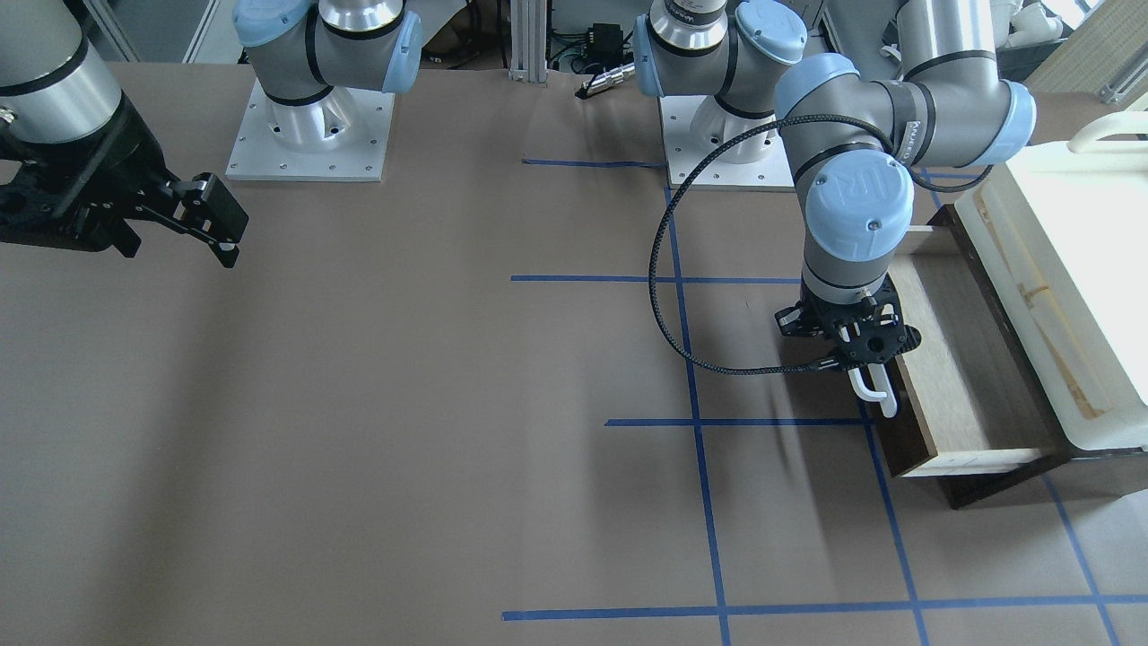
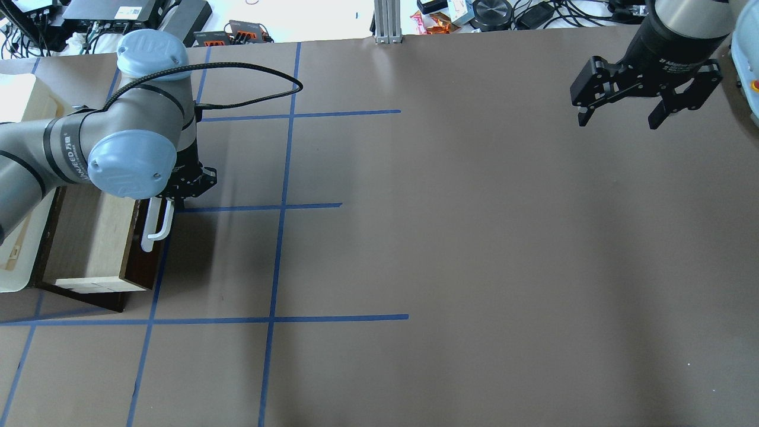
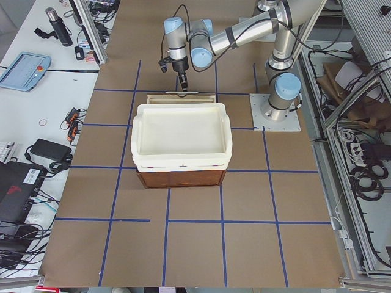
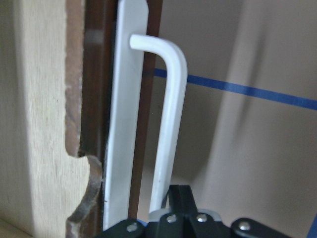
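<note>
A wooden drawer point(image 1: 963, 344) stands pulled out from the dark cabinet that carries a cream plastic tray point(image 3: 181, 135). On the drawer's front is a white bar handle point(image 4: 168, 114). My gripper point(image 1: 856, 350), black, is down at that front, with the handle's lower end just left of its shut fingertips in the wrist view. In the top view the handle point(image 2: 167, 220) shows beside the gripper point(image 2: 181, 192).
A second black gripper point(image 2: 644, 92) hangs over the far side of the table, apart from the drawer. The floor of blue-taped grid in front of the drawer point(image 1: 603, 484) is clear. Other arm bases stand at the back.
</note>
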